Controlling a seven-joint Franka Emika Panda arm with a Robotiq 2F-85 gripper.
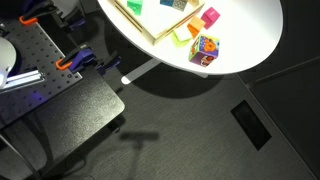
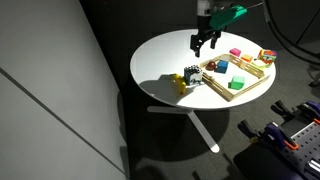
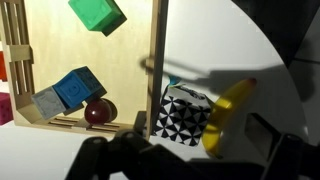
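My gripper is open in the wrist view, its dark fingers (image 3: 264, 138) spread at the bottom of the picture. Beyond the fingers lie a black-and-white patterned block (image 3: 183, 113) and a yellow banana-shaped piece (image 3: 229, 112), side by side just outside the wooden tray (image 3: 156, 60). Inside the tray are a green block (image 3: 97, 12), a blue block (image 3: 77, 88), a grey block (image 3: 48, 102) and a dark red ball (image 3: 99, 111). Exterior view 2 has the gripper (image 2: 205, 46) hanging above the white table, with clear air between it and the tabletop. Exterior view 1 leaves it out.
A colourful patterned box (image 1: 204, 50) stands near the round table's edge, beside pink, orange and yellow blocks. In exterior view 2, the left part of the white table (image 2: 155, 50) is bare. The tray's raised walls (image 2: 232, 99) border its contents.
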